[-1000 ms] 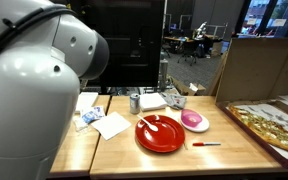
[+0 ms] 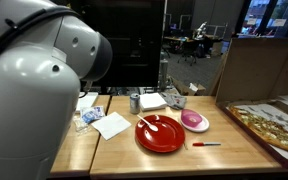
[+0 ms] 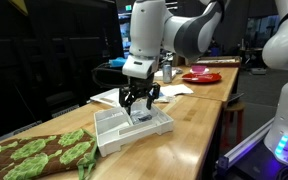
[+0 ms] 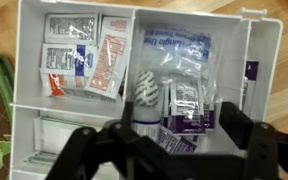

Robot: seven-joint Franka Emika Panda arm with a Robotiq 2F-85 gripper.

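In the wrist view, my gripper is over a white divided box, its dark fingers apart and one on each side of the middle packets. Between and beyond them show a clear plastic bag with blue print, a silver and purple packet and a small clear tube or vial. Whether a finger touches any of these I cannot tell. From the side, the gripper points down into the white box. The gripper is hidden in exterior view 1.
Flat sachets fill the box's upper left compartment. A green and brown patterned cloth lies beside the box. Farther along the table are a red plate, a can, a red-capped marker and a pizza box.
The white arm has shifted very slightly in exterior view 1. The objects on the table there have not moved.
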